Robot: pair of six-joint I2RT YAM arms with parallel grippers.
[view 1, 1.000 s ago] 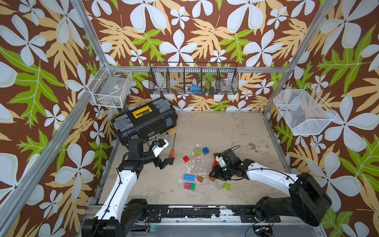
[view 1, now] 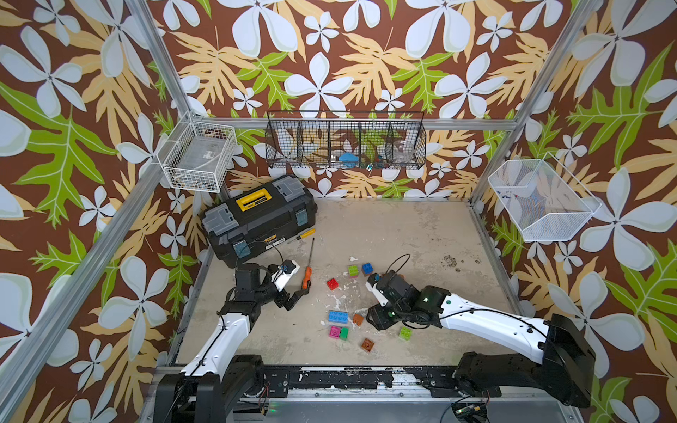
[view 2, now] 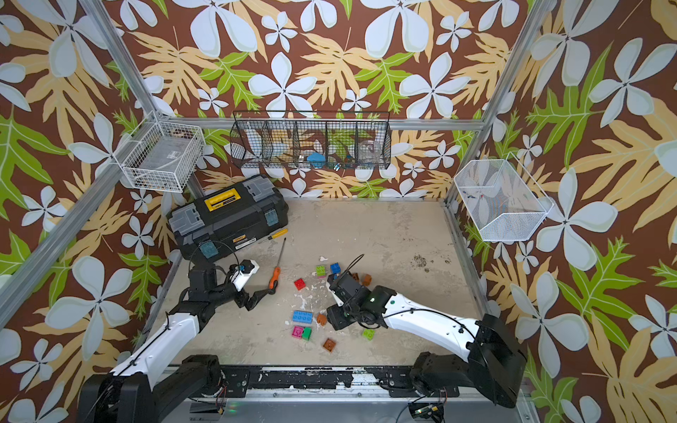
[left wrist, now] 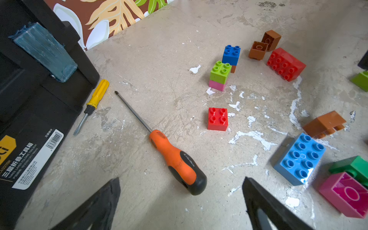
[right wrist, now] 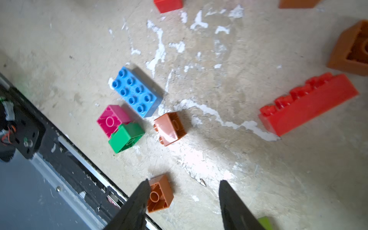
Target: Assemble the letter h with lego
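Note:
My left gripper (view 1: 292,289) hangs open beside the orange screwdriver (left wrist: 170,157), with nothing between its fingers. My right gripper is open over the bricks, an orange brick (right wrist: 161,191) below by its left finger. Bricks lie scattered on the floor: a blue eight-stud brick (left wrist: 299,157), a pink brick (right wrist: 112,118), a green brick (right wrist: 126,138), a small red brick (left wrist: 217,118), a long red brick (right wrist: 306,103), other orange bricks (left wrist: 324,124), a lime-on-pink stack (left wrist: 219,76) and a blue brick on orange (left wrist: 231,55).
A black toolbox (view 1: 257,218) stands at the back left, a yellow screwdriver (left wrist: 97,94) beside it. Wire baskets (view 1: 345,141) hang on the frame. The back centre and right of the floor are mostly clear.
My right gripper has moved left and toward the viewer. An orange brick near it now lies nearer the front edge and further left. The left arm has shifted slightly.

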